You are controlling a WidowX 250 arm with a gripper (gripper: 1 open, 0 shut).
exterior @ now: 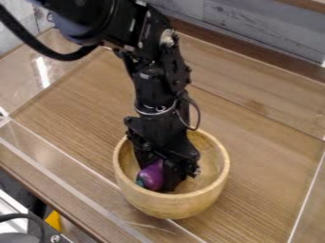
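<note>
A round pale wooden bowl [191, 199] stands on the wooden table, low in the centre of the view. My black gripper [162, 166] reaches down into it, its lower end inside the rim and shut on a purple object [151, 176] at the bowl's left side. The gripper hides much of that object and the bowl's inside, so its full shape cannot be seen.
The table [254, 114] is bare to the right of and behind the bowl. A grey panelled wall [241, 28] runs along the back. At the lower left, past the table's edge, are dark cables and a yellow item.
</note>
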